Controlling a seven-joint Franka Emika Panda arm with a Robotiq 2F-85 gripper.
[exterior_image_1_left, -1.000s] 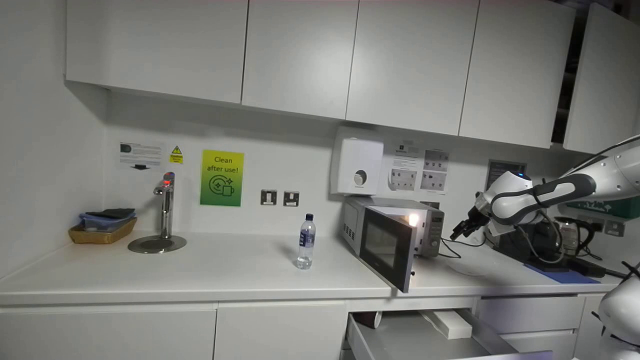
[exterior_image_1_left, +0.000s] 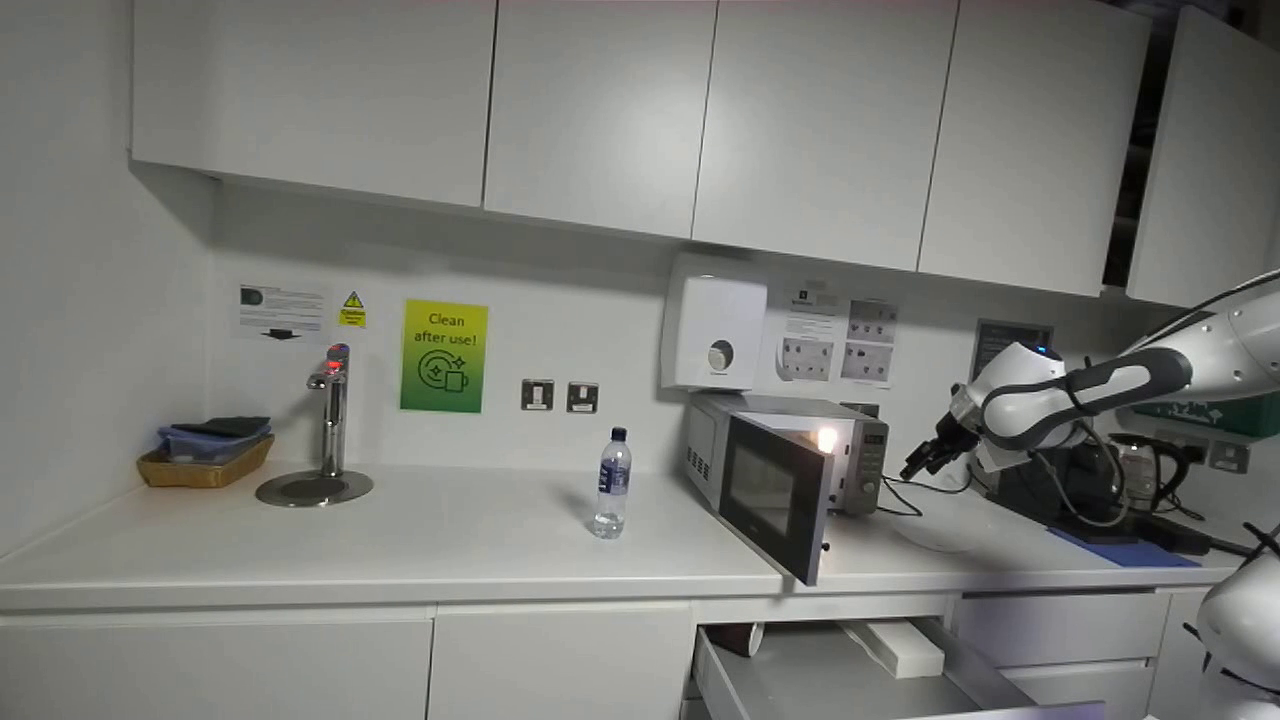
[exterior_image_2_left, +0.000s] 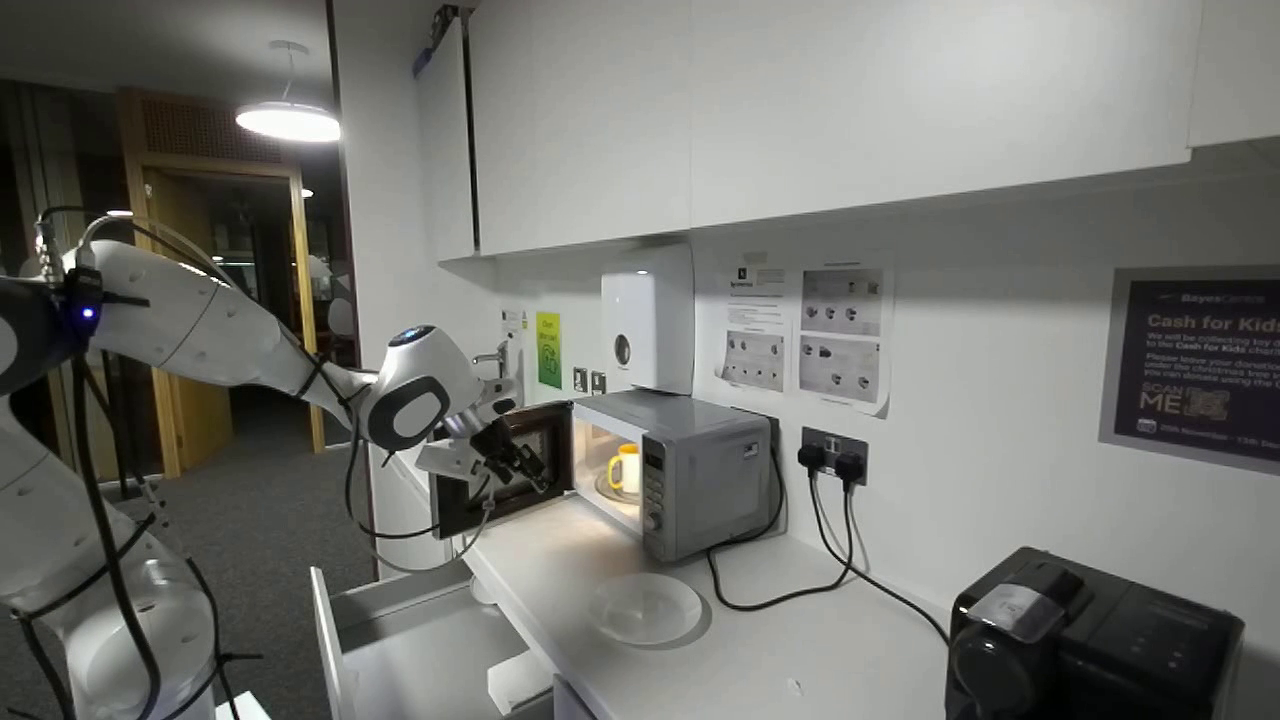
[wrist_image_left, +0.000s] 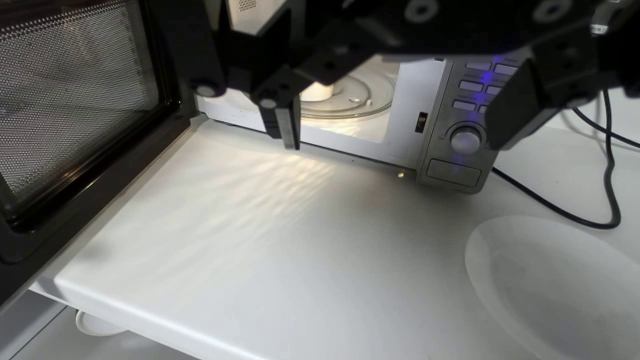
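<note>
In exterior view 2 the microwave (exterior_image_2_left: 708, 468) stands on the counter with its door (exterior_image_2_left: 528, 450) swung wide and its inside lit. A yellow and white mug (exterior_image_2_left: 625, 468) rests on the glass turntable within. Only the mug's white base (wrist_image_left: 316, 92) shows in the wrist view, the rest lying behind my gripper parts. My gripper is open in front of the microwave, its fingers well apart and empty. One dark finger (wrist_image_left: 286, 125) overlaps the lit opening, the other the control panel. A pale plate (exterior_image_2_left: 645, 608) lies on the counter before the microwave.
Below the counter a drawer (exterior_image_1_left: 816, 672) is pulled out, holding a white box (exterior_image_1_left: 897, 647) and a cup. A water bottle (exterior_image_1_left: 612, 484) stands left of the microwave. Power cables (exterior_image_2_left: 780, 607) trail beside it, near a black coffee machine (exterior_image_2_left: 1092, 636).
</note>
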